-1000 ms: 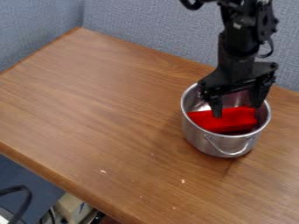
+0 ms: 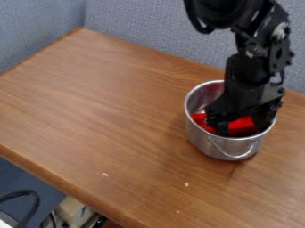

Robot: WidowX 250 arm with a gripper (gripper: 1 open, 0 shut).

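Note:
A shiny metal pot point(image 2: 217, 148) with a wire handle stands on the wooden table at the right. Inside it lies a red object point(image 2: 240, 126), partly hidden by my black gripper point(image 2: 241, 113), which reaches down into the pot over it. Whether the fingers are closed on the red object is hard to tell.
The wooden table point(image 2: 102, 107) is clear to the left and front of the pot. A grey padded wall rises behind and at the left. Cables show beyond the table's edge at the lower left.
My gripper has moved down deeper into the pot and now covers more of the red object.

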